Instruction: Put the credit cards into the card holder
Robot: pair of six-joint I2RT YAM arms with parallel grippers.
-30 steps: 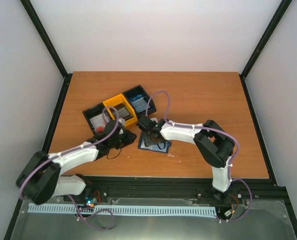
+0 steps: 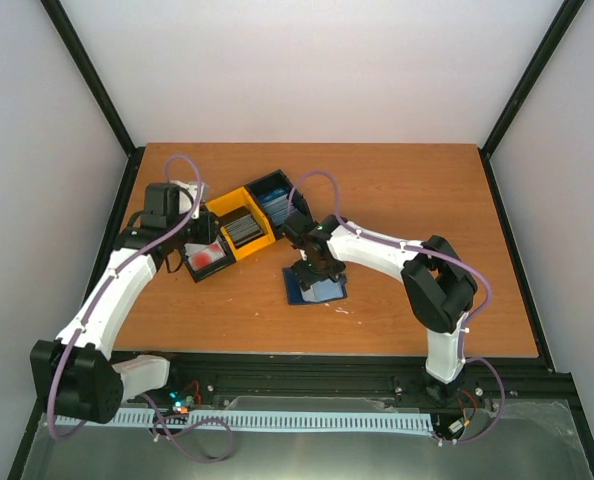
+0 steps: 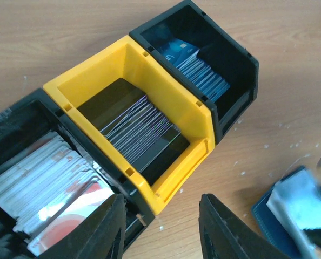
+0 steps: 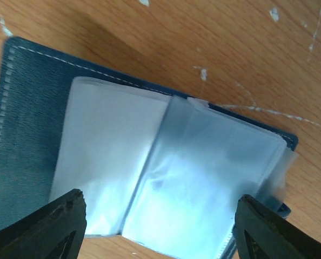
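Note:
The card holder (image 4: pixel 31 135), dark blue with clear sleeves (image 4: pixel 198 178), lies open on the table. My right gripper is open above it, nothing between its fingers. My left gripper hangs over the card boxes, fingers apart and empty. Cards fill three boxes: white and red ones in the black box at left (image 3: pixel 41 189), dark ones in the yellow box (image 3: pixel 133 129), blue ones in the black box at right (image 3: pixel 198 70).
The wooden table (image 2: pixel 407 190) is clear at the back right and along the right side. The boxes form a diagonal row at the left middle. Walls enclose the workspace.
My left arm has swung up and leftward, from near the card holder to over the boxes. The right arm has shifted only slightly over the holder.

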